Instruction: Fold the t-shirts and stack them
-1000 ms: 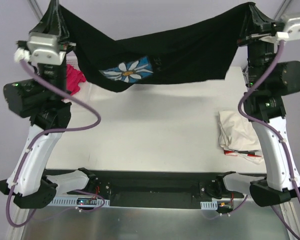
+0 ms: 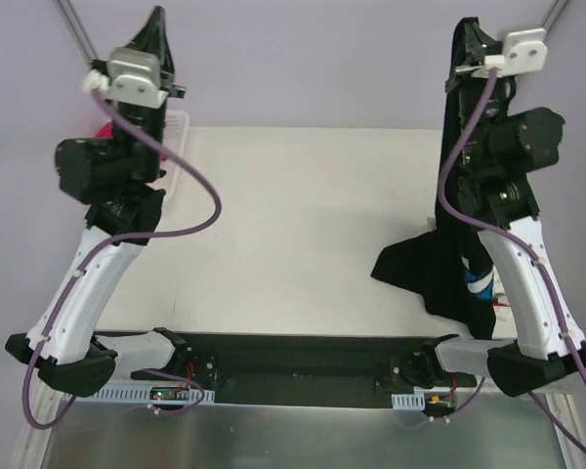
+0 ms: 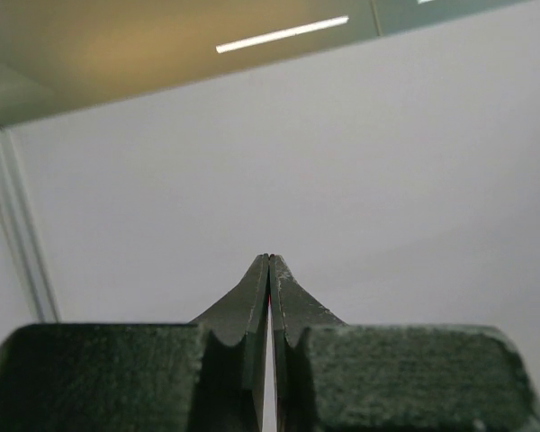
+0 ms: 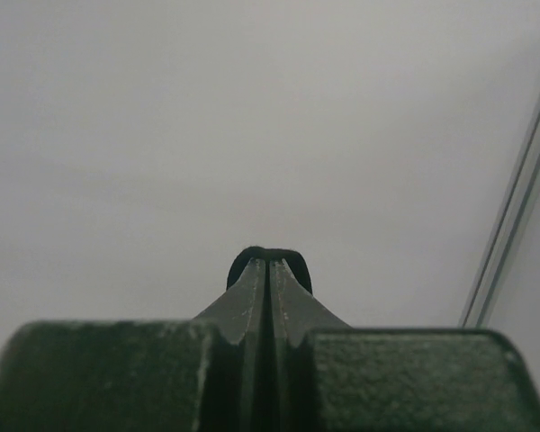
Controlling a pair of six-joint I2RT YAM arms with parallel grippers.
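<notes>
A black t-shirt (image 2: 415, 264) dangles from my raised right gripper (image 2: 469, 39), its lower end draped on the table's right side with a bit of blue print showing. In the right wrist view the shut fingertips (image 4: 268, 265) have black cloth just behind them. My left gripper (image 2: 154, 29) is raised at the upper left, shut with nothing visible between its fingers; in the left wrist view it faces the wall. Pink cloth (image 2: 104, 131) in a white basket (image 2: 181, 137) is mostly hidden by the left arm.
The white table (image 2: 283, 234) is bare through the middle and left. Pale cloth (image 2: 503, 311) at the right is largely covered by the black shirt and right arm. Walls stand behind and at both sides.
The black shirt, earlier stretched across the view, has left my left gripper and swung rightward, now hanging under the right gripper. The right gripper has moved slightly left; both arms shifted.
</notes>
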